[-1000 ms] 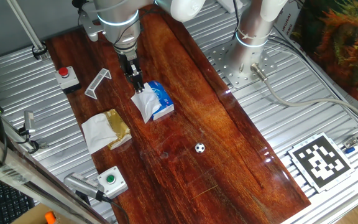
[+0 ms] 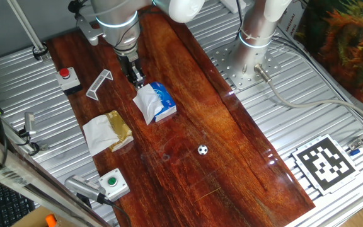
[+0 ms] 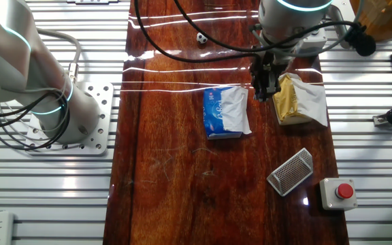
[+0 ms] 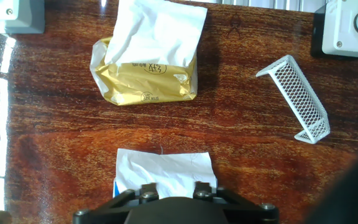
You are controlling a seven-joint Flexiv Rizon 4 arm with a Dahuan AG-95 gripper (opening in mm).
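Observation:
My gripper is open, its two fingertips apart with nothing held between them. It hangs above the table; in exterior view 1 its tips appear just behind the blue tissue pack [image 2: 161, 102], whose white sheet [image 2: 146, 103] sticks out. In the wrist view that white sheet [image 4: 165, 171] shows beyond the fingers, and most of the blue pack is hidden. A gold tissue pack [image 4: 149, 81], also with a white sheet out, lies apart from the blue one. In exterior view 2 the gripper [image 3: 266, 88] appears between the two packs.
A white mesh holder [image 4: 298, 99] lies near the red-button box [image 2: 68, 81]. A green-button box [image 2: 113, 185] stands at the table edge, and a small football [image 2: 202, 150] sits out on the wood. The table's right half in exterior view 1 is largely clear.
My gripper has shifted slightly to the left in exterior view 1, its tips drawing back a little from the blue pack's white sheet. The packs and other objects have stayed put.

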